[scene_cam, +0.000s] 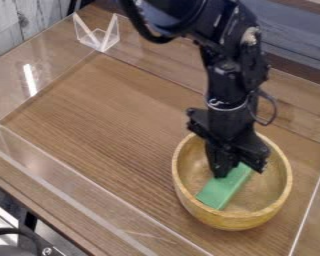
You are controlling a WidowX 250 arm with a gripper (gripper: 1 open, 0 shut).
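A yellow bowl (196, 210) sits on the wooden table at the lower right, with a flat green object (224, 189) lying inside it. My black gripper (235, 160) reaches down from the top over the back of the bowl, its tip at the upper end of the green object. The fingertips are dark and partly overlap the bowl, so whether anything is between them is hard to see; the gripper looks shut.
The wooden table (89, 130) is clear to the left of the bowl. A clear plastic holder (99, 30) stands at the back left. A dark cable lies at the lower left edge.
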